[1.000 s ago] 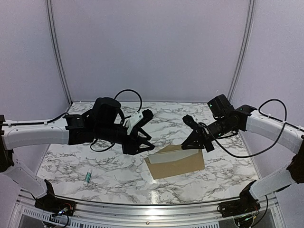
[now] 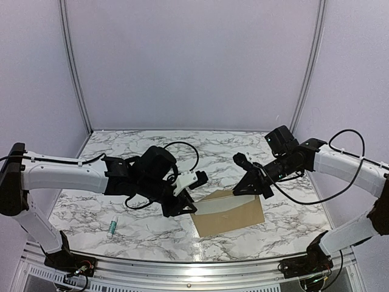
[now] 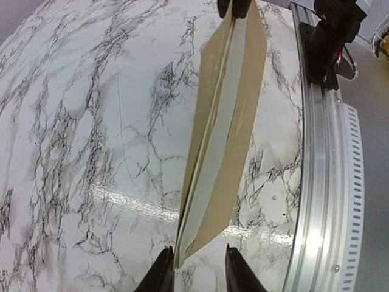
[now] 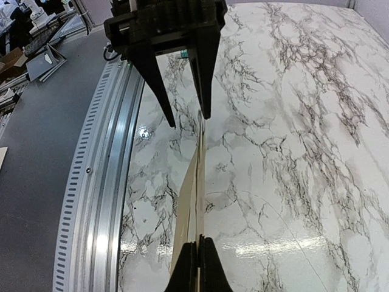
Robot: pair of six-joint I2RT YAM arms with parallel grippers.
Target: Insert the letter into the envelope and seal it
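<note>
A brown envelope stands tilted between the two grippers, with a white letter lying along its opening under the raised flap. My right gripper is shut on the envelope at its upper right corner, the pinched edge running away from the fingers. At the other end, my left gripper is partly open, its fingers around or just beside the envelope's left corner; in the left wrist view that corner reaches between the fingertips, and contact cannot be told.
A glue stick lies on the marble table at the front left. The back of the table is clear. A metal rail runs along the front edge.
My left gripper has moved down and to the right onto the envelope's left end. The envelope has shifted slightly downward; my right gripper has moved down a little.
</note>
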